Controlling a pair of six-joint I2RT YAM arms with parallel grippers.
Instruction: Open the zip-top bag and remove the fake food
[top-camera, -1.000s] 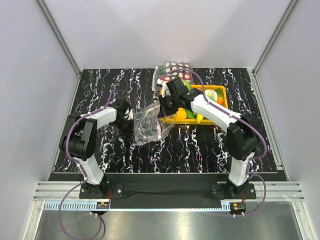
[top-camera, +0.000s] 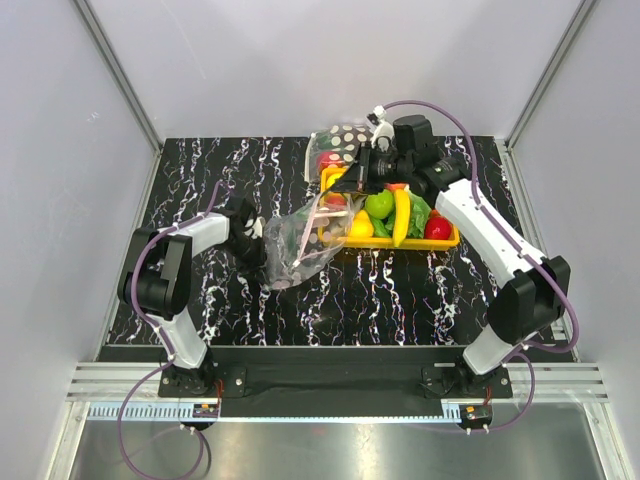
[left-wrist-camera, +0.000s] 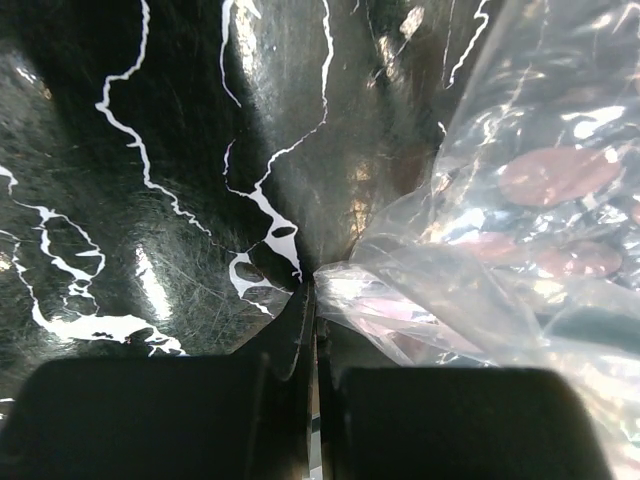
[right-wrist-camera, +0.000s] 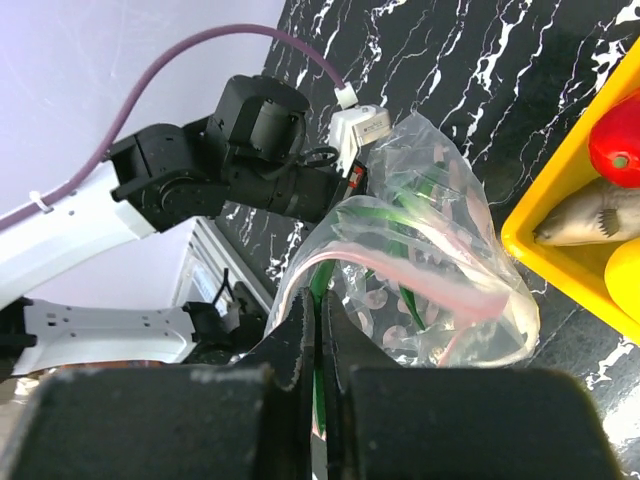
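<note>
The clear zip-top bag (top-camera: 300, 250) is between my two grippers, its side marked with pale pink ovals (left-wrist-camera: 560, 175). At its left end my left gripper is shut on a gathered edge of the plastic. Over the left end of the bin, my right gripper is shut on a thin green food strand (right-wrist-camera: 322, 278), which shows beyond and between its fingers. More green strands (right-wrist-camera: 410, 305) show through the bag. A pinkish strip (right-wrist-camera: 400, 265) runs along the bag's mouth beside the right fingertips.
A yellow bin (top-camera: 385, 242) stands to the right, holding a banana (top-camera: 401, 218), a red tomato (top-camera: 438, 228), a fish (right-wrist-camera: 590, 215) and other fake food. Another dotted bag (top-camera: 345, 140) lies behind it. The front of the black marbled table (top-camera: 380, 300) is clear.
My right gripper has moved right and a little toward the back, away from the bag, above the bin. The bag's right side has been drawn along with it. The left arm has stayed put.
</note>
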